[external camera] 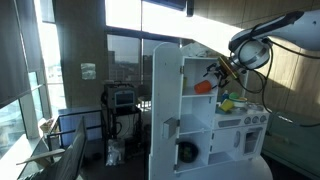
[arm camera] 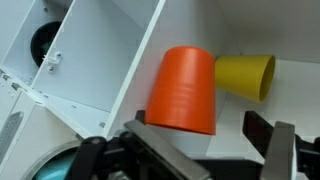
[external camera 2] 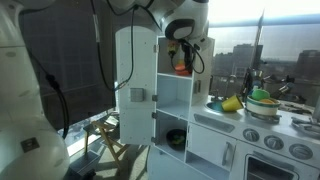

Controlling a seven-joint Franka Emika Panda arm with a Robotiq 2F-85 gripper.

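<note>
An orange cup [arm camera: 185, 85] is in a white compartment in the wrist view, close to its wall and just ahead of the left finger [arm camera: 140, 140]. My gripper stands open, its right finger [arm camera: 270, 138] clear of the cup. Whether the left finger touches the cup I cannot tell. Behind and to the right is a yellow cup [arm camera: 245, 75], its mouth turned sideways. Exterior view 1 shows the orange cup [external camera: 204, 87] on the upper part of the white cabinet. From exterior view 2, the gripper [external camera 2: 185, 52] is at that compartment, the orange cup [external camera 2: 182, 70] just below it.
Lower in the cabinet [external camera 2: 168, 95] sits a dark bowl [external camera 2: 176, 136]. The cabinet's open door [external camera 2: 137, 90] stands to the left. On the counter to the right are stacked dishes [external camera 2: 262, 103] and a yellow cup [external camera 2: 232, 103]. The middle shelf looks empty.
</note>
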